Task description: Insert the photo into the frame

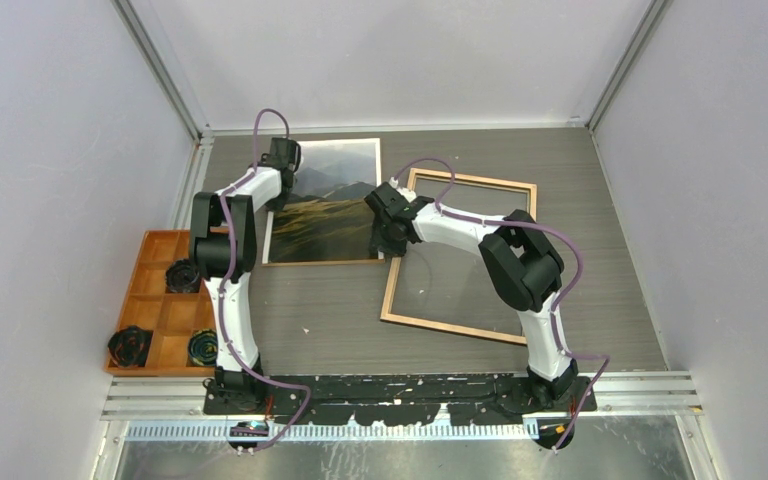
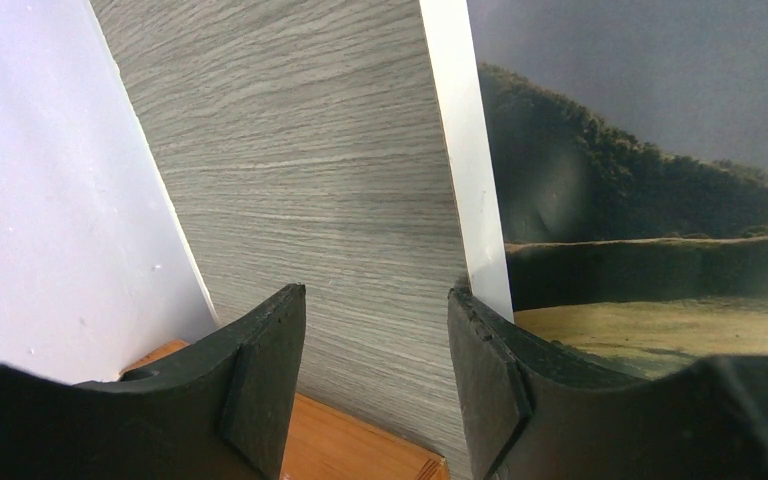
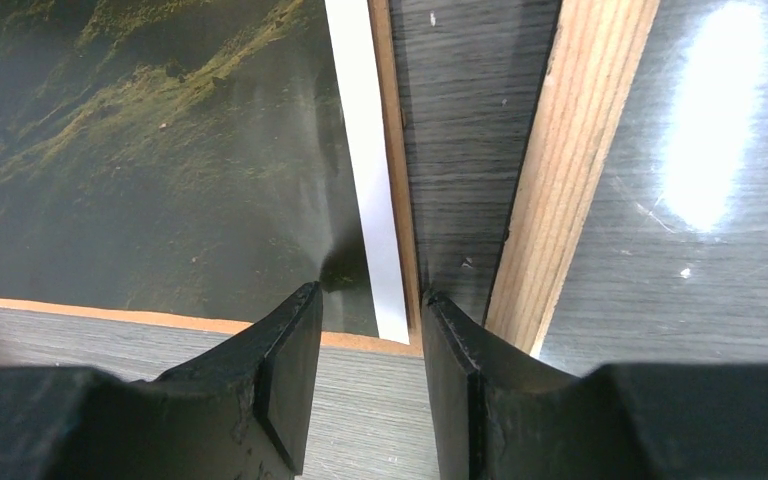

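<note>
The landscape photo [image 1: 325,225], with white side strips and a thin wooden edge, lies on the table at centre left. My left gripper is open beside the photo's left white strip [image 2: 470,190], its right finger close against it. My right gripper is at the photo's front right corner, fingertips low either side of the white strip [image 3: 365,170] and thin edge; whether it grips them is unclear. The empty wooden frame [image 1: 454,327] with a glossy pane [image 1: 460,290] lies right of the photo.
An orange wooden tray [image 1: 145,300] with dark coils stands at front left. Walls bound the table at the back and sides. Bare table shows in the front middle, between tray and frame.
</note>
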